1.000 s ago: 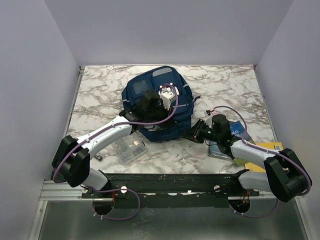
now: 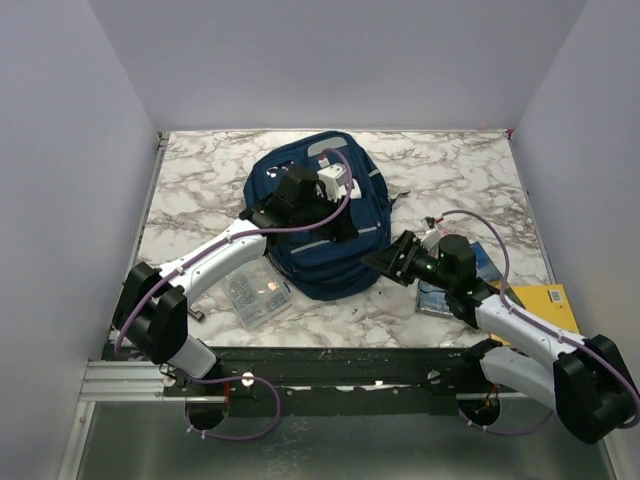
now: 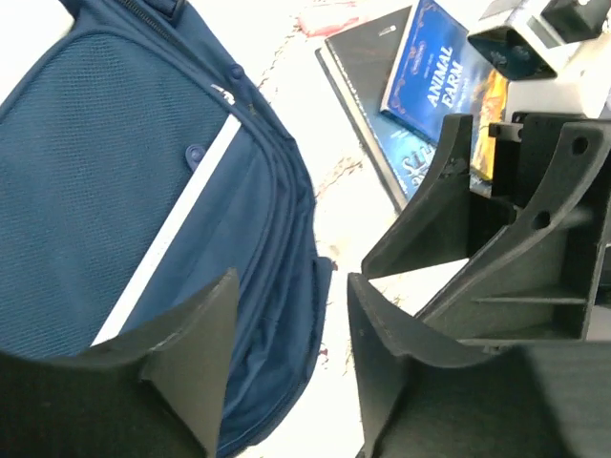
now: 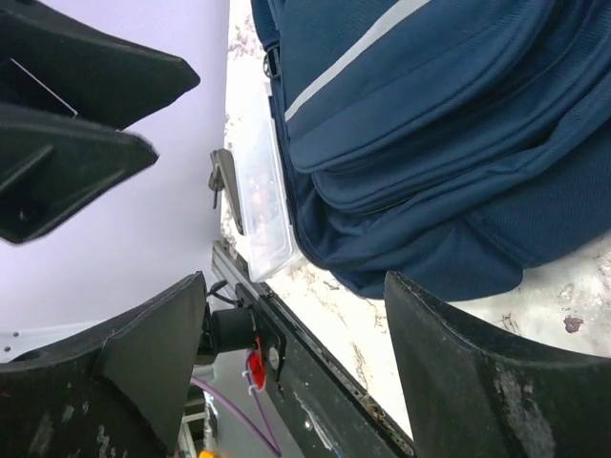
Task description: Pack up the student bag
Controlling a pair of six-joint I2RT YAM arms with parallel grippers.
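Note:
A navy bag [image 2: 322, 262] with light stripes lies on the marble table, its near edge toward the front. Above its right half hangs my left gripper, its fingers parted, with no object visible between them; the bag's cloth [image 3: 229, 305] shows beneath. My right gripper stands open by the bag's near right edge, and nothing shows between its fingers. On the right lie books, including a blue one marked ANIMAL FARM [image 3: 437, 72], partly covered by the right arm. In the top view, the left arm hides part of the bag.
A clear flat case [image 2: 257, 295] lies left of the bag, and a small dark item [image 2: 196, 314] rests near the left edge. A yellow book [image 2: 548, 305] sits at the right edge. Bare table shows at the back right. Both arms are close together.
Compared with about a second ago, the bag's near edge reaches farther to the front. My right gripper has moved up; my left gripper has shifted back and slightly up.

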